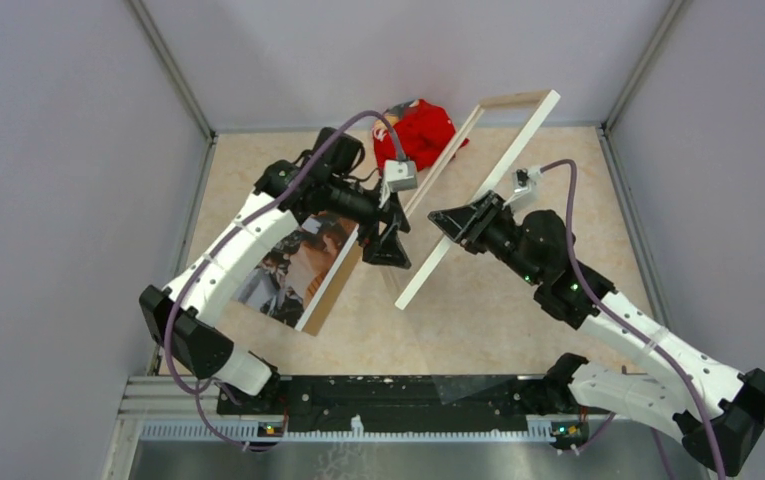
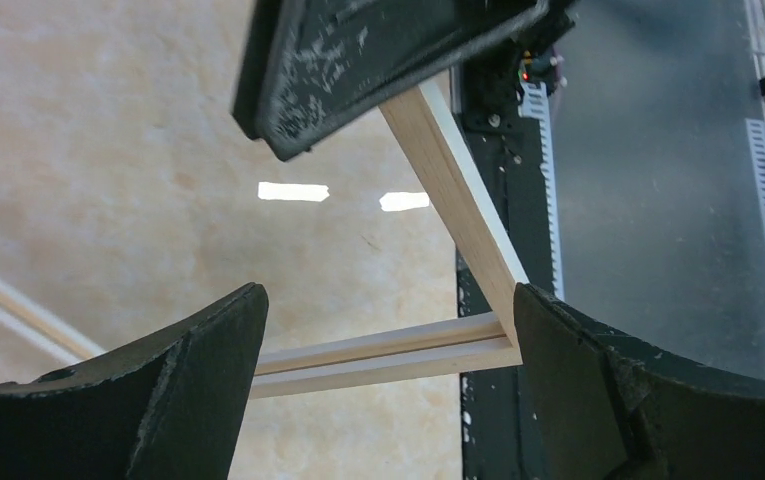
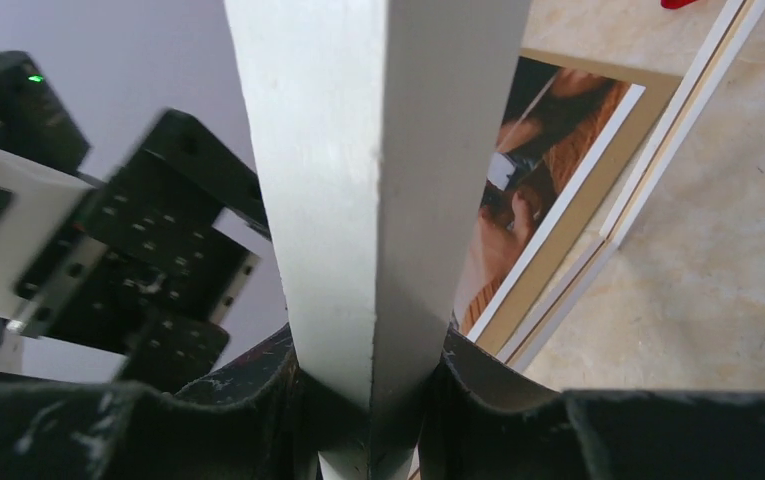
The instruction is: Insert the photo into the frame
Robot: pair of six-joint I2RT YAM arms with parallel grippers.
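A pale wooden frame (image 1: 524, 148) is raised at a tilt above the table, my right gripper (image 1: 450, 226) shut on its near long side. That white side (image 3: 358, 190) rises between the right fingers in the right wrist view. My left gripper (image 1: 388, 245) stands open beside the frame's left side. In the left wrist view a frame corner and crossbar (image 2: 388, 358) show beyond the gap between the open fingers; contact cannot be made out. The photo (image 1: 303, 265) lies on a brown board (image 1: 336, 292) at the left, partly hidden by the left arm.
A red cloth (image 1: 424, 135) lies at the back edge of the table. Bare tabletop (image 1: 548, 300) shows below and right of the frame. Grey walls (image 1: 718, 150) close in both sides. A dark strip with a rail (image 1: 408, 400) runs along the front.
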